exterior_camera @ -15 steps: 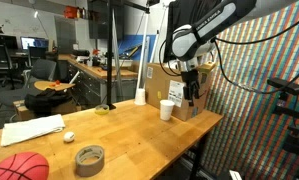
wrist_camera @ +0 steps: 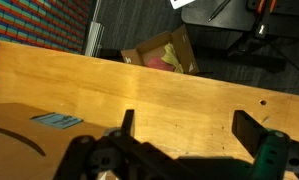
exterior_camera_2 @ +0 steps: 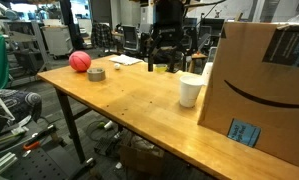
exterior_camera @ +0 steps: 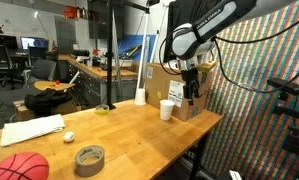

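Note:
My gripper (exterior_camera_2: 166, 66) hangs above the wooden table (exterior_camera_2: 124, 88), pointing down. In the wrist view its two dark fingers (wrist_camera: 127, 122) stand wide apart, with bare tabletop showing between them. A white cup (exterior_camera_2: 191, 90) is upright on the table close to the cardboard box (exterior_camera_2: 257, 80); the gripper is above it and apart from it. On the table's other half are a grey tape roll (exterior_camera: 89, 158), a red ball (exterior_camera: 19, 167) and a small white ball (exterior_camera: 69, 137). The cup does not show clearly in the wrist view.
The tall box bounds one end of the table. White sheets (exterior_camera: 32, 130) lie at the left side in exterior view 1. Wood is clear across the table's middle. Beyond its edge, an open carton (wrist_camera: 159, 50) sits on the floor.

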